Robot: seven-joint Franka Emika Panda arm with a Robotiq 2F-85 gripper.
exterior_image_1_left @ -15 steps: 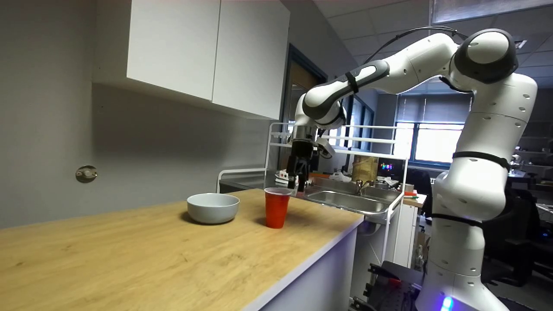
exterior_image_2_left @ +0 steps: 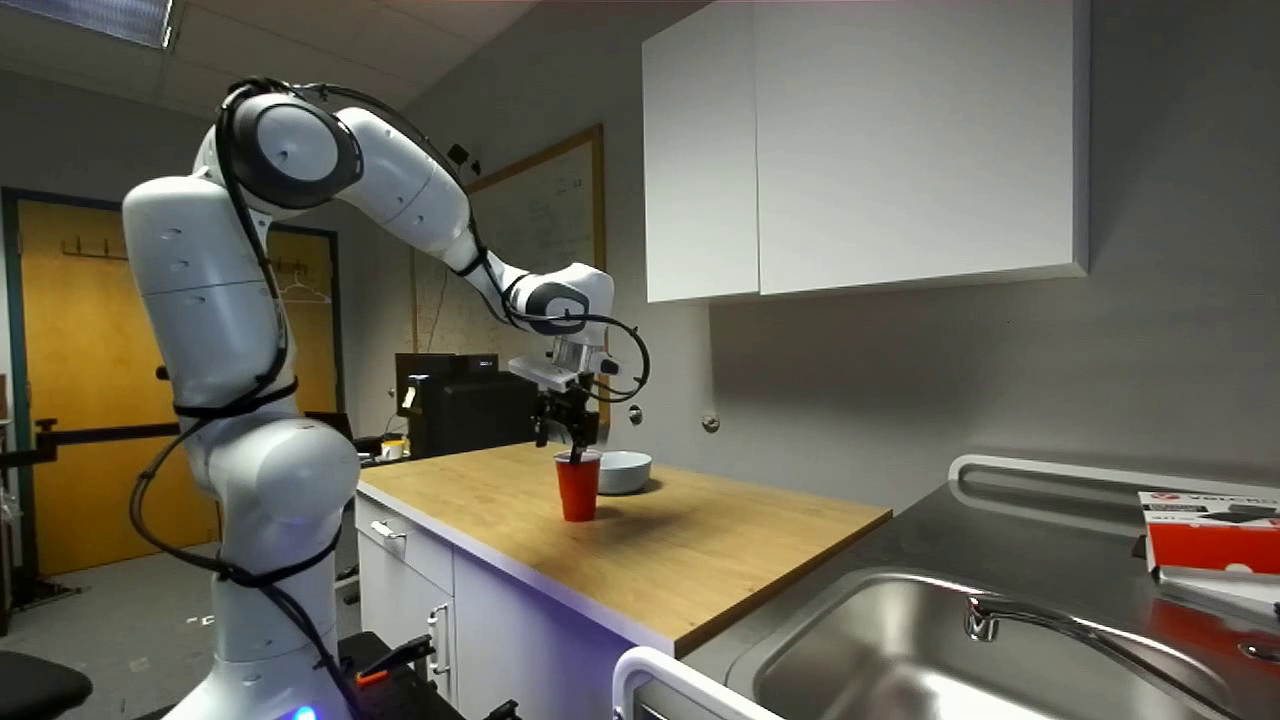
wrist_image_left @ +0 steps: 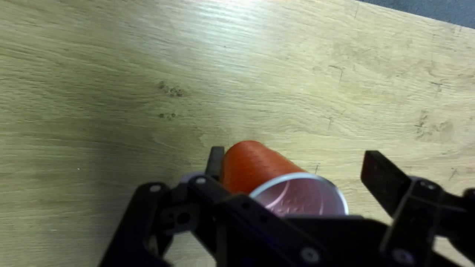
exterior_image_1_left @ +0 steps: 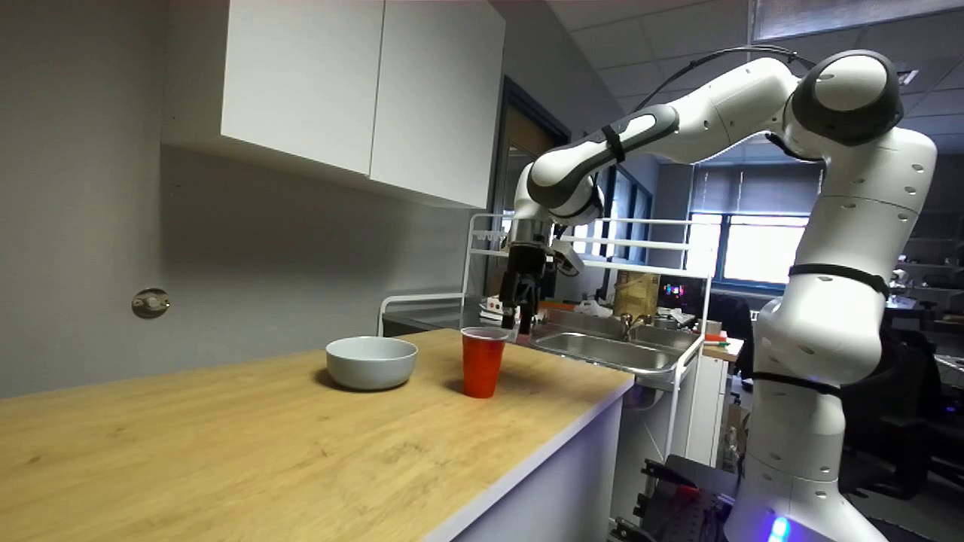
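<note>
An upright red cup [exterior_image_1_left: 483, 366] with a pale rim stands on the wooden counter [exterior_image_1_left: 271, 433]. Beside it, nearer the wall, is a light grey bowl [exterior_image_1_left: 371, 363]. My gripper [exterior_image_1_left: 517, 322] points down by the cup's rim, its fingers apart. From the other side, the gripper [exterior_image_2_left: 569, 440] appears directly over or behind the cup [exterior_image_2_left: 578, 488], one finger overlapping the rim. In the wrist view the cup [wrist_image_left: 260, 164] shows between the open fingers, closer to the left finger, its lower rim hidden by the gripper's dark body. Whether a finger touches it, I cannot tell.
White wall cabinets [exterior_image_1_left: 298, 81] overhang the back of the counter. A steel sink [exterior_image_2_left: 888, 624] and its faucet [exterior_image_2_left: 1032, 612] adjoin one end, with a white rack [exterior_image_1_left: 633, 244] there. The counter's front edge [exterior_image_1_left: 533, 461] lies close to the cup. Much of the counter is bare.
</note>
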